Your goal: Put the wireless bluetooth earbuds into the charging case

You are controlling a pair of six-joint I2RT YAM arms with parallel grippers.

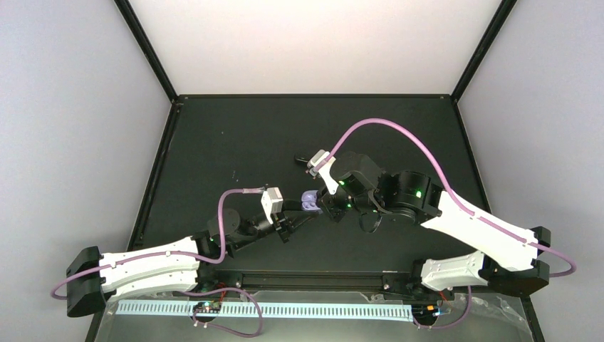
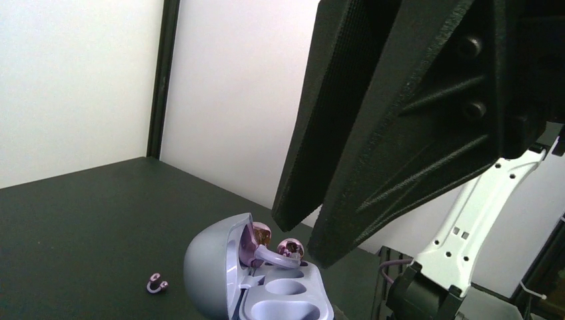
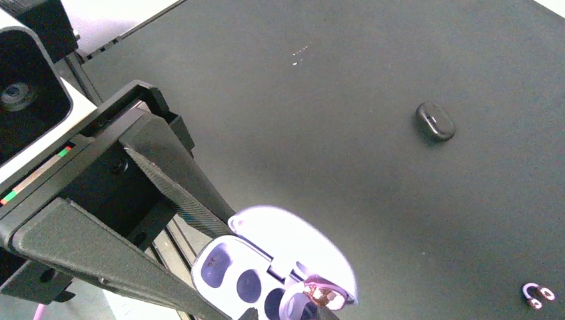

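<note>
The lilac charging case (image 3: 230,277) is held in the air with its lid up, and my left gripper is shut on it from the side in the right wrist view. One clip-shaped pink and lilac earbud (image 2: 280,258) sits at the lid end of the case, tilted over the slots; how deep it sits cannot be told. Just above that earbud, my right gripper stands part open with a gap between its fingers and nothing seen in it. A second earbud (image 3: 536,295) lies on the table, apart from the case.
A small black oval object (image 3: 436,121) lies on the dark table (image 1: 228,135), partly covered by the right arm in the top view. Free room surrounds the loose earbud. Both arms meet closely over the middle of the table.
</note>
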